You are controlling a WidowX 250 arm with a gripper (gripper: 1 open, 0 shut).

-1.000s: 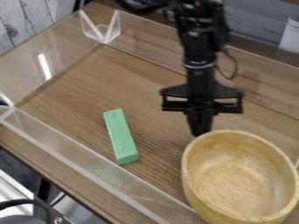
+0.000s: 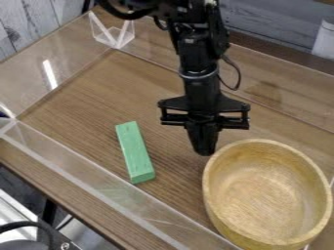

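My black gripper (image 2: 204, 139) hangs over the middle of the wooden table, fingertips pointing down and shut, nothing visible between them. It is just up and left of a large pale yellow bowl (image 2: 265, 191) at the lower right, which is empty. A green block (image 2: 135, 151) lies on the table to the left of the gripper, apart from it, its long side running front to back.
Clear walls edge the table (image 2: 92, 107) at the left and front. A clear angular object (image 2: 112, 31) stands at the back left, a white item (image 2: 326, 37) at the back right. The left middle of the table is bare.
Over the last second my gripper has moved left, away from above the bowl's rim toward the green block. The block and bowl have not moved.
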